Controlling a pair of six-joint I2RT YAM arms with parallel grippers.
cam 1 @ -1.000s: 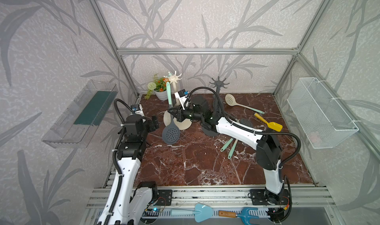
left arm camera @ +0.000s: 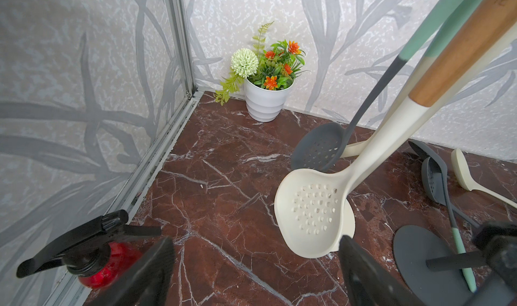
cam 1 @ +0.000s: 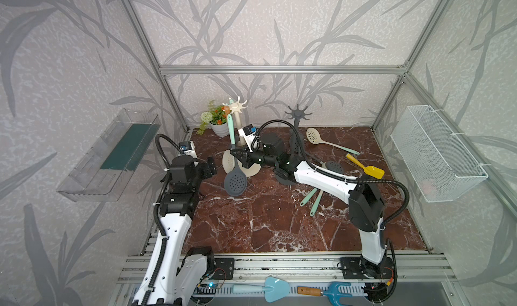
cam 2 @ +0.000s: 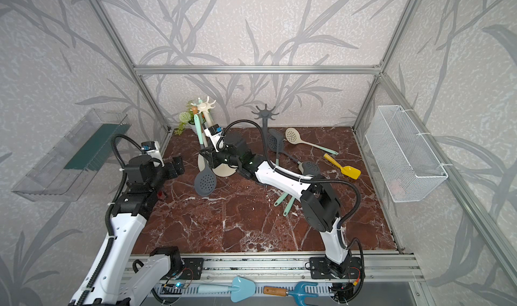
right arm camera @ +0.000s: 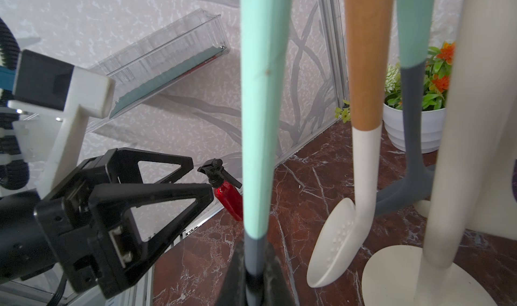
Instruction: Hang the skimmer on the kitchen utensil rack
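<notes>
A dark grey skimmer (cam 1: pixel 235 182) with a mint handle (right arm camera: pixel 261 106) stands nearly upright, blade down, in front of the cream rack (cam 1: pixel 235 106). My right gripper (cam 1: pixel 237 154) is shut on its thin grey neck. In the top left view, the handle's upper end is just left of the rack's hooks and a little below them; whether it touches a hook cannot be told. On the rack hang a cream skimmer (left arm camera: pixel 312 214) with a wooden handle and a grey utensil (left arm camera: pixel 317 144) with a mint handle. My left gripper (cam 1: pixel 211 167) is open and empty at the left.
A flower pot (cam 1: pixel 219 127) stands behind the cream rack. To the right is a dark rack (cam 1: pixel 297 112), with loose utensils and a yellow scoop (cam 1: pixel 372 171) around it. A red bottle (left arm camera: pixel 110 260) is by the left wall. The front of the table is clear.
In the top left view, the skimmer and my right gripper have shifted slightly right, and the handle's top sits a little lower. The left arm has stayed still.
</notes>
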